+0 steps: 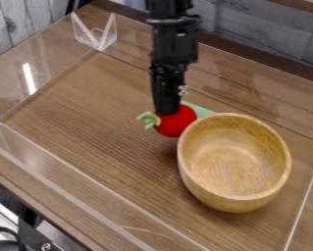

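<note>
My black gripper [170, 101] reaches down from the top of the view. Just below its tip is a red object with a green top [174, 124], like a toy tomato or strawberry, touching or very close to the left rim of a wooden bowl [234, 160]. A pale green block [198, 110] lies behind the red object, partly hidden. Whether the fingers touch or grip the red object is hard to tell.
The bowl fills much of the right side of the wooden table. The table's left half is clear. A wall or ledge runs along the back right.
</note>
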